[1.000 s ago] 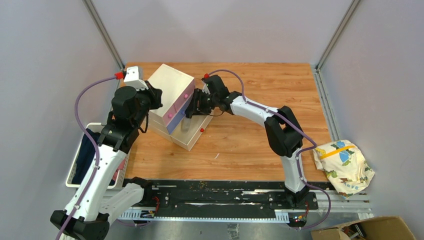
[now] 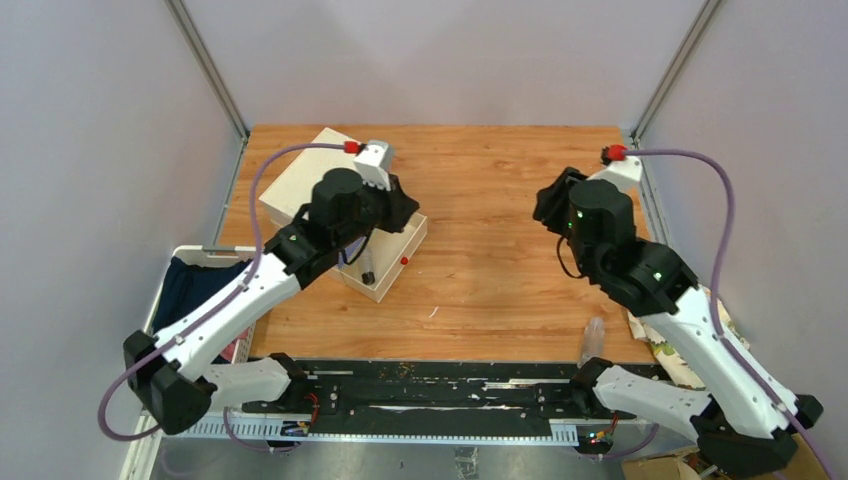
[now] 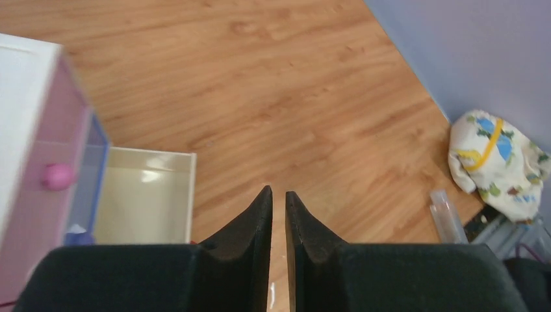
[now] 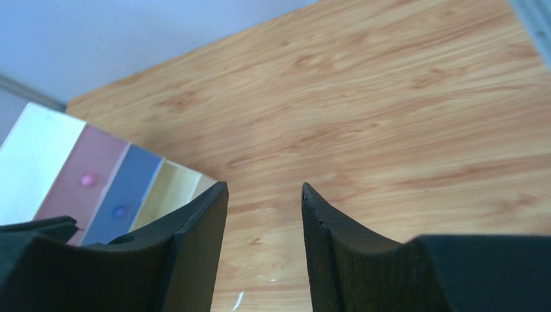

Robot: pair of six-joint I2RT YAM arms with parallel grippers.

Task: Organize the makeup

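A wooden makeup box [image 2: 330,140] stands at the left of the table, its pink and blue drawers shut. The bottom drawer [image 2: 412,240] with a red knob is pulled out; a clear bottle with a black cap [image 2: 367,265] lies inside it. Above the box, my left gripper has its fingertips slightly apart, nothing between them. Over the right of the table my right gripper is open and empty. A clear bottle [image 2: 592,340] lies near the front right edge, also seen in the left wrist view as a clear tube [image 3: 448,218].
A white basket [image 2: 190,255] with dark cloth stands left of the table. A patterned cloth bag [image 3: 497,162] lies off the right edge. Down in the front right corner is a cardboard box [image 2: 655,468]. The table's middle is clear except for a small white sliver [image 2: 434,311].
The right gripper was over the bottom drawer and is now far right. The left gripper moved right, over the makeup box. The front right bottle now shows, uncovered by the arm.
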